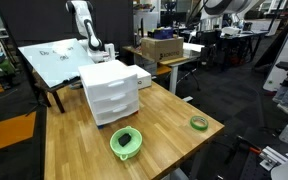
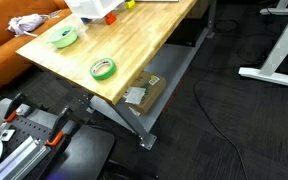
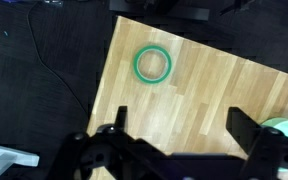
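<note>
In the wrist view my gripper is open above the wooden table (image 3: 189, 100), with nothing between its dark fingers. A roll of green tape (image 3: 136, 64) lies flat near the table's edge, ahead of the fingers and apart from them. The same green tape (image 1: 199, 128) appears near the right edge of the table in exterior view 1, and the tape (image 2: 103, 78) sits close to the corner in exterior view 2. A light green bowl (image 1: 130, 150) with a dark object (image 1: 124, 138) inside stands to the tape's left; part of the bowl (image 3: 282, 125) shows in the wrist view.
A white drawer unit (image 1: 111, 95) stands farther back on the table. Beside it in exterior view 2 is a small red object (image 2: 110, 18). Bare wood lies between the bowl and the tape. Below the table is a shelf with a cardboard box (image 2: 152, 84).
</note>
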